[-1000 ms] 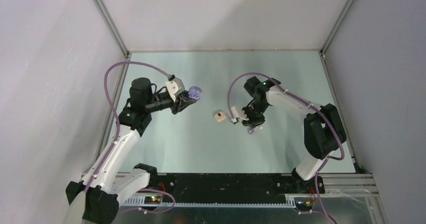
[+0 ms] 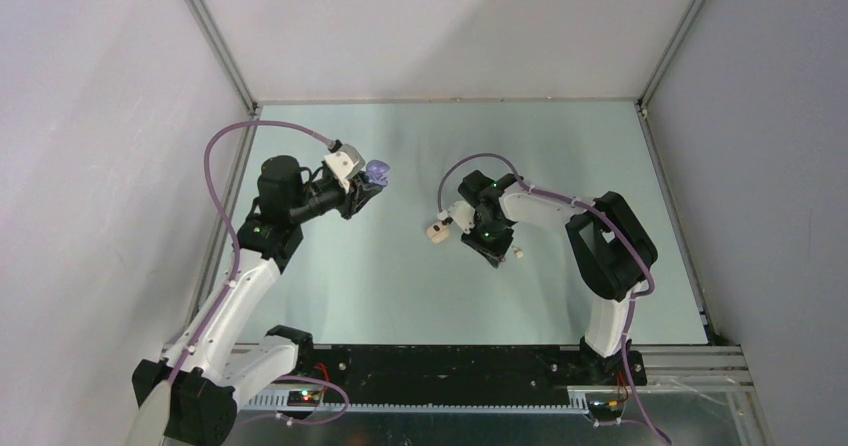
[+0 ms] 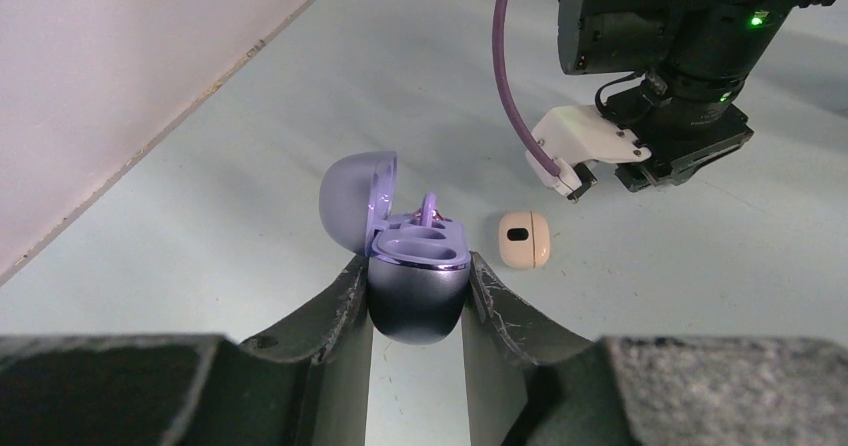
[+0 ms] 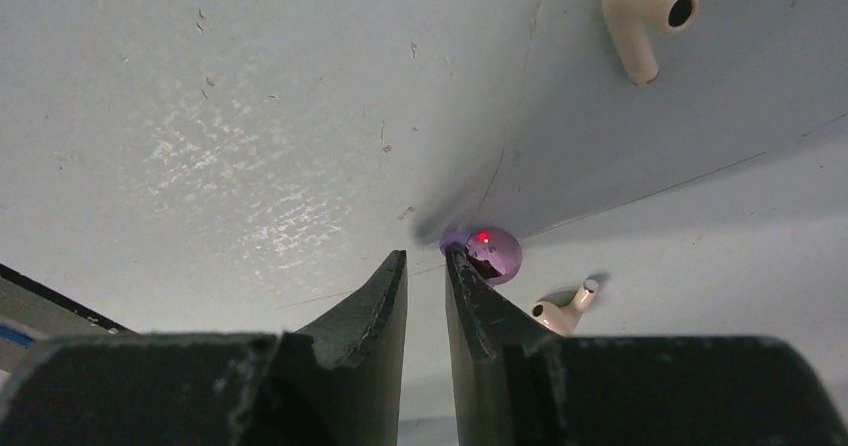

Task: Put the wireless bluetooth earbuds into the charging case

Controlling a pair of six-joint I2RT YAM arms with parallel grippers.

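My left gripper is shut on an open purple charging case (image 3: 415,286), lid raised, held above the table in the upper-middle left of the top view. My right gripper is open, low over the table, its fingertips beside a purple earbud (image 4: 496,256) with a red light, partly hidden by a finger. A cream earbud (image 4: 562,311) lies just beyond it, and another cream earbud-shaped piece (image 4: 648,16) is at the upper right of the right wrist view.
A cream case (image 2: 437,232) sits on the pale table (image 2: 380,286) left of the right gripper. The table's front and left are clear; white walls border it at back and sides.
The right arm has moved left and down over the purple earbud. The left gripper with the case has shifted slightly up and left in the top view.
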